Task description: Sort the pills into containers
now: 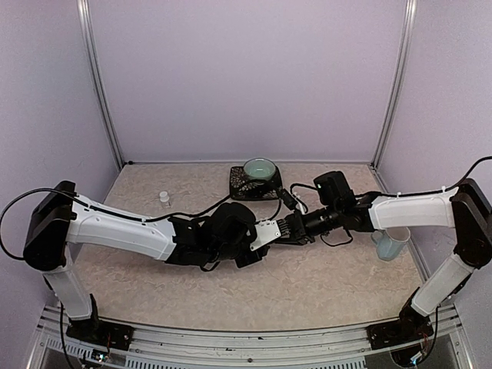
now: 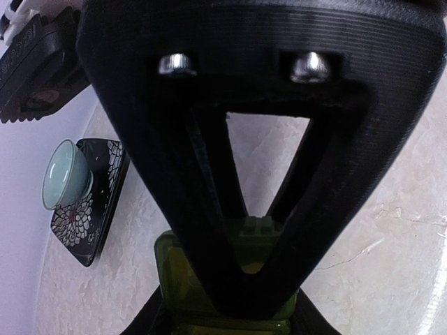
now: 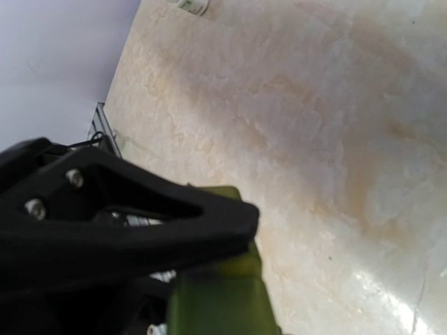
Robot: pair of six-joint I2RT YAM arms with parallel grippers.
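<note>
A translucent green container (image 2: pixel 171 269) sits at the fingertips of my left gripper, whose fingers are shut on it. In the right wrist view, a green container (image 3: pixel 222 307) is likewise clasped by my right gripper. Whether both hold the same piece cannot be told. Seen from above, the left gripper (image 1: pixel 266 234) and right gripper (image 1: pixel 287 228) meet near the table's middle, hiding what is between them. A small white bottle (image 1: pixel 164 199) stands at the back left. No loose pills can be made out.
A pale green bowl (image 1: pixel 260 169) rests on a dark patterned tray (image 1: pixel 238 184) at the back. On the right stands a light blue mug (image 1: pixel 393 244), close to the right arm. The front of the table is clear.
</note>
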